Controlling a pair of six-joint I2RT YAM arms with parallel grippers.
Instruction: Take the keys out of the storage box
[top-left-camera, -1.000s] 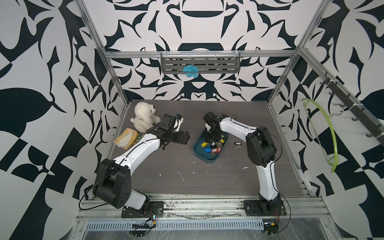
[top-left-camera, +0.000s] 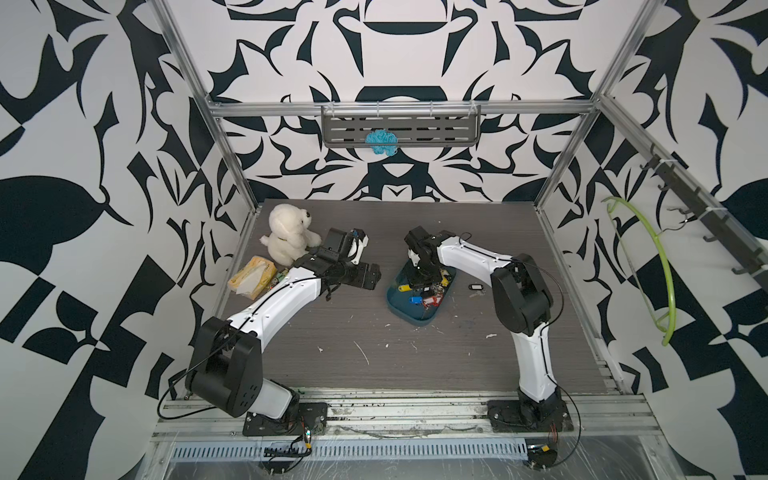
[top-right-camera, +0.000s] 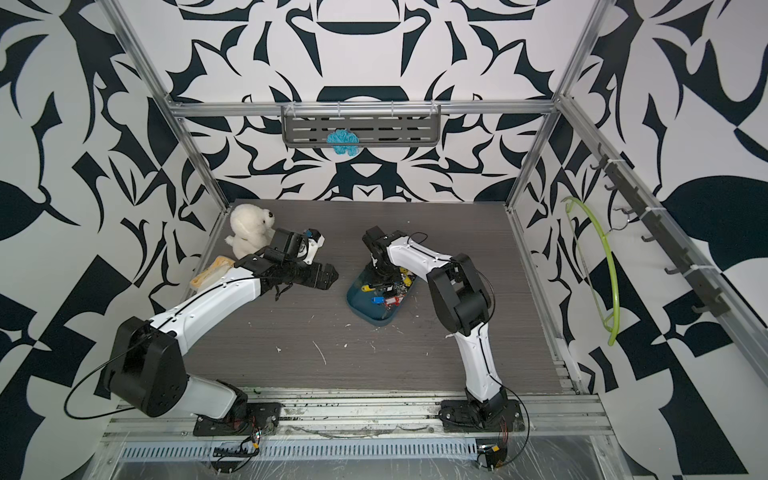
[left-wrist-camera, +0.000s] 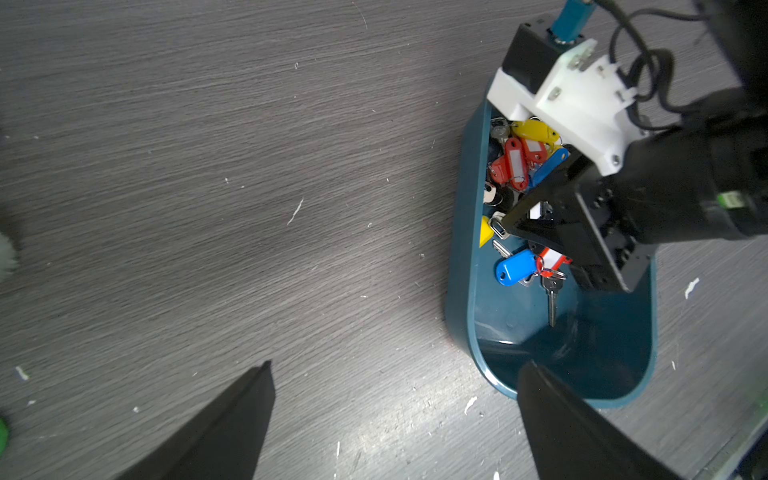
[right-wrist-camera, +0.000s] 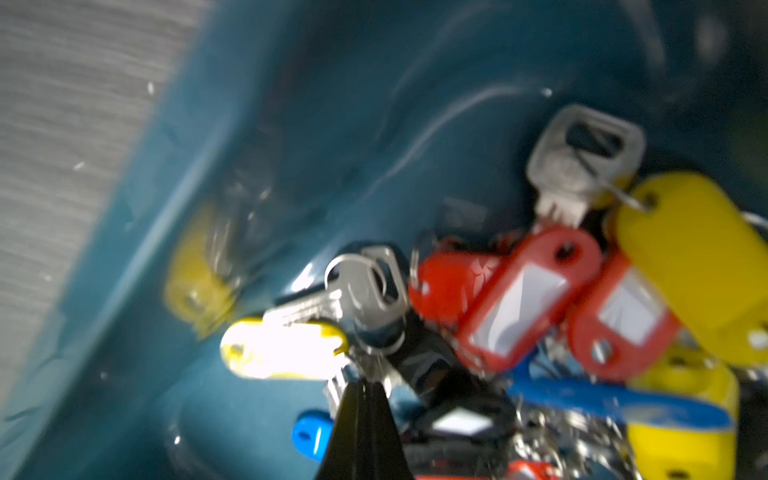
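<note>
Down inside the teal storage box (left-wrist-camera: 461, 280), my right gripper is shut with nothing between its fingers. Just beyond its tips, in the right wrist view, lies a yellow-tagged key (right-wrist-camera: 280, 349), outside the fingers and close to the box wall. Red tags (right-wrist-camera: 524, 304), a larger yellow tag (right-wrist-camera: 696, 256) and a blue tag (right-wrist-camera: 616, 401) crowd to the right. In the left wrist view another blue tag (left-wrist-camera: 516, 268) and a bare key blade (left-wrist-camera: 552, 308) lie toward the box's near part. My left gripper stands open and empty over the table, left of the box.
A white teddy bear (top-left-camera: 288, 233) and a yellow packet (top-left-camera: 253, 277) sit at the table's left side. A small dark tagged item (top-left-camera: 476, 287) lies right of the box. Bare table surrounds the box's front.
Inside the teal storage box, my right gripper closed its fingers but missed the yellow-tagged key. The yellow-tagged key has shifted slightly left in the top left view. The left arm has barely moved.
</note>
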